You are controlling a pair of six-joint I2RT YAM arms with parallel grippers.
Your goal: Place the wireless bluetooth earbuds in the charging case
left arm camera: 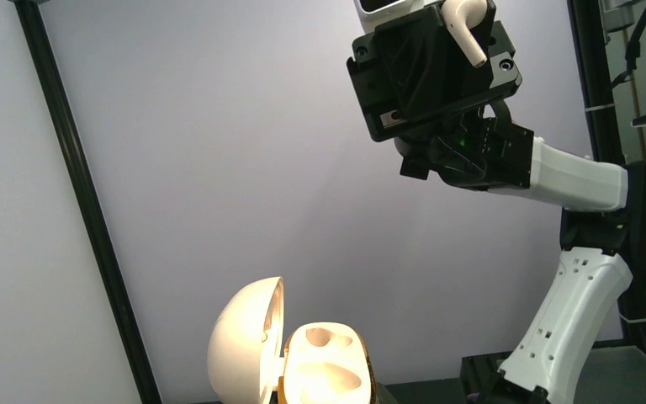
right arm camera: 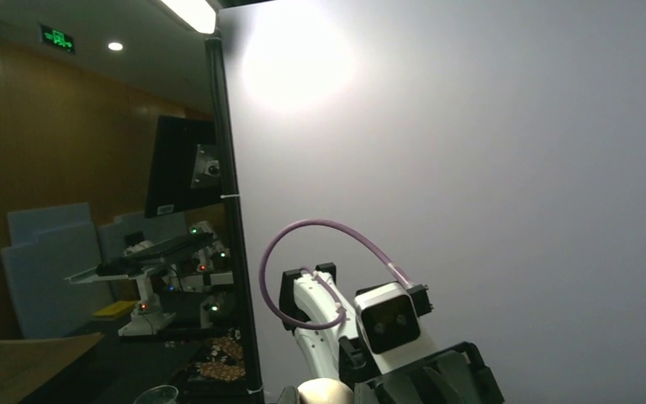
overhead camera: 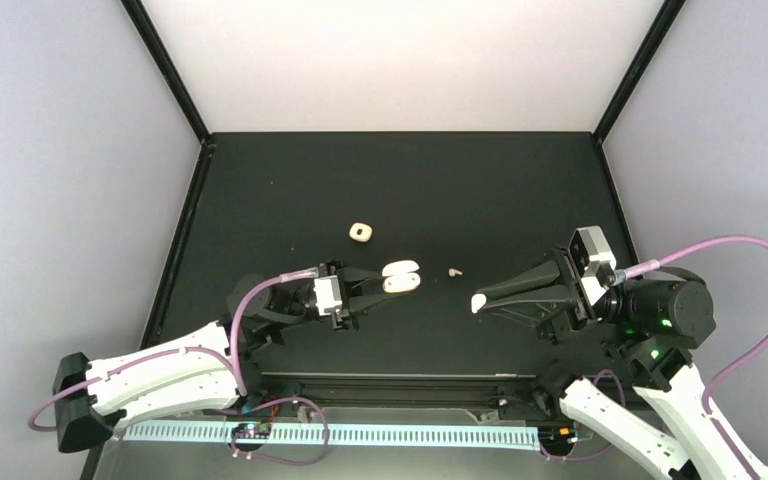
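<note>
The white charging case is held by my left gripper; in the left wrist view its lid stands open beside the body, whose two cavities look empty. My right gripper is shut on a white earbud, whose stem points out past the fingertips in the left wrist view. In the right wrist view only the rounded top of the earbud shows at the bottom edge. The two grippers face each other with a gap between.
A small square cream piece lies behind the left gripper on the black mat. A tiny pale item, perhaps the other earbud, lies between the grippers. The back of the mat is clear.
</note>
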